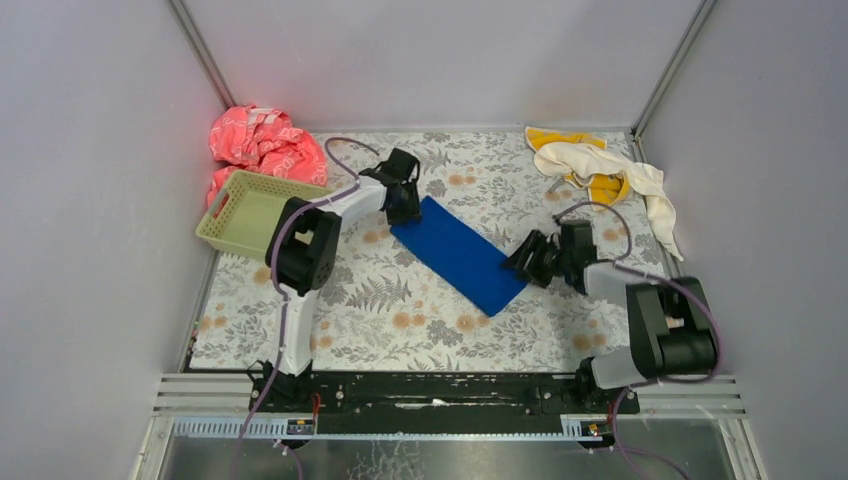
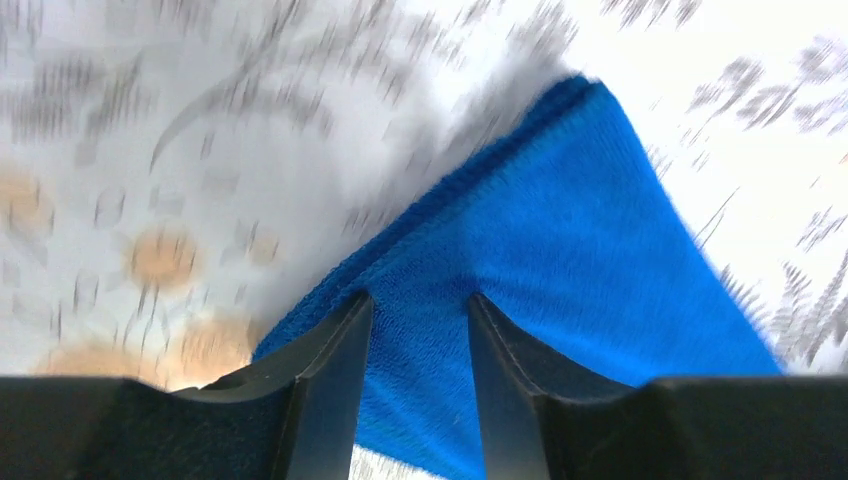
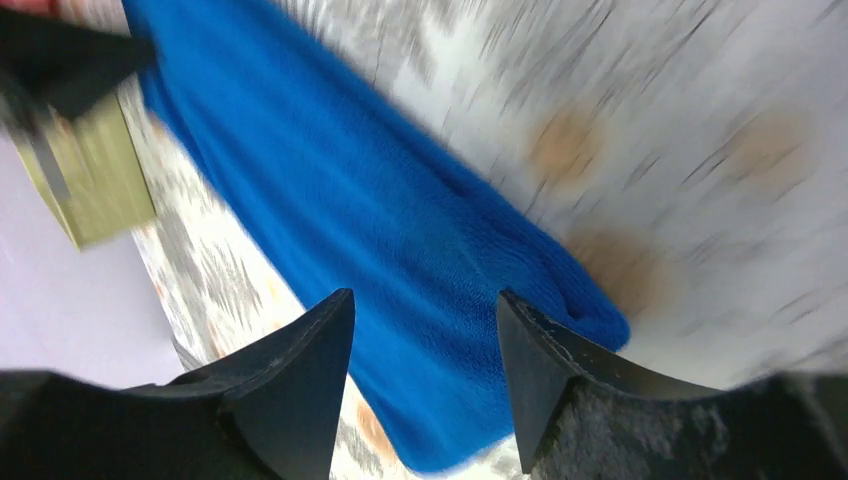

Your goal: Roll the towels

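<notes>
The folded blue towel (image 1: 458,254) lies slantwise on the table, from upper left to lower right. At its upper-left end is my left gripper (image 1: 411,214); in the left wrist view its fingers (image 2: 337,375) stand part open over the blue cloth, a small gap between them. My right gripper (image 1: 521,265) is at the right edge near the towel's lower end. Its fingers (image 3: 315,365) are wide apart in the right wrist view, with the towel's layered edge (image 3: 530,250) beneath and between them. Whether either gripper's tips touch the cloth is hard to tell.
A green basket (image 1: 228,241) stands on the left, a crumpled pink towel (image 1: 262,150) behind it. White and yellow towels (image 1: 602,170) lie at the back right. The patterned table in front of the blue towel is clear.
</notes>
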